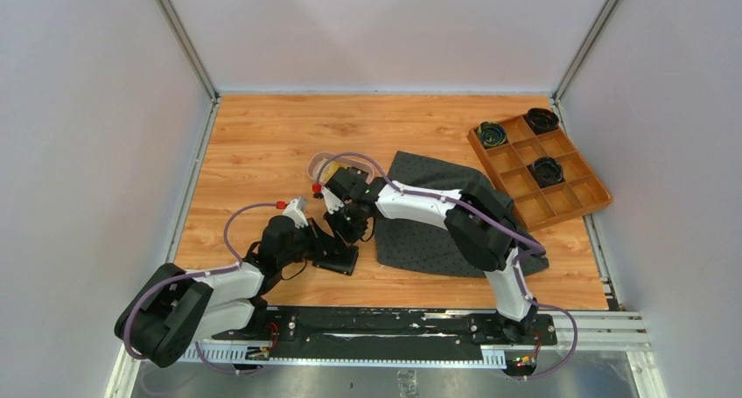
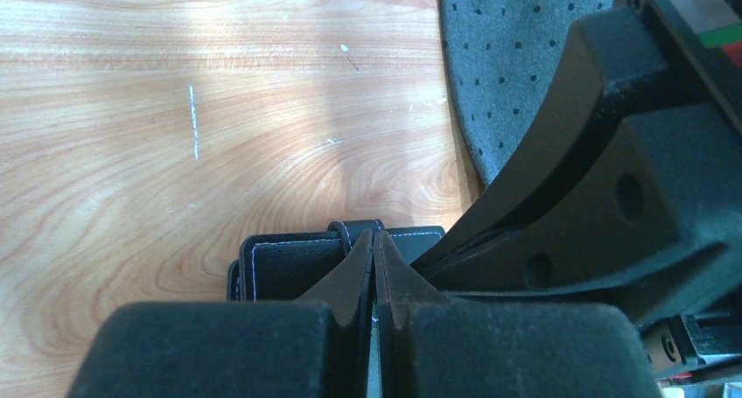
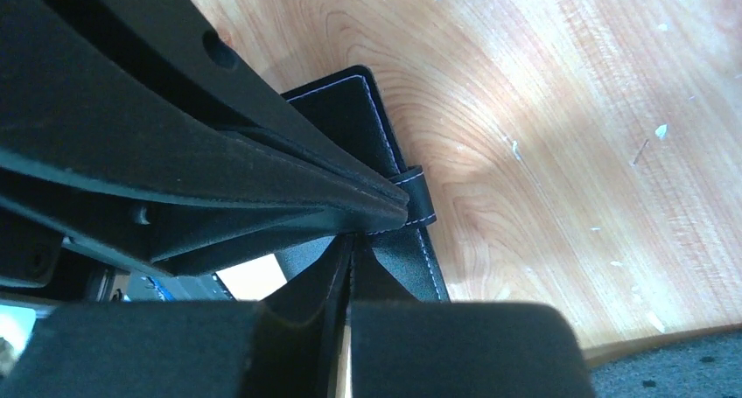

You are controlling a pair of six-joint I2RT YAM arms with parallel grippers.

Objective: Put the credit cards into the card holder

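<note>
A black stitched leather card holder (image 1: 336, 263) (image 2: 293, 262) (image 3: 341, 111) with a strap (image 3: 418, 192) lies on the wood near the front middle. Both grippers crowd over it. My left gripper is shut, its tips at the strap; nothing clearly shows between them. My right gripper is also shut at the holder, partly crossed by the other gripper's fingers in its view. A clear container (image 1: 317, 162) with yellow and dark contents stands behind the right gripper; whether cards are in it cannot be told.
A dark dotted cloth (image 1: 420, 254) lies right of the holder. A wooden compartment tray (image 1: 577, 192) with several dark coiled items sits at the back right. The back left of the table is clear.
</note>
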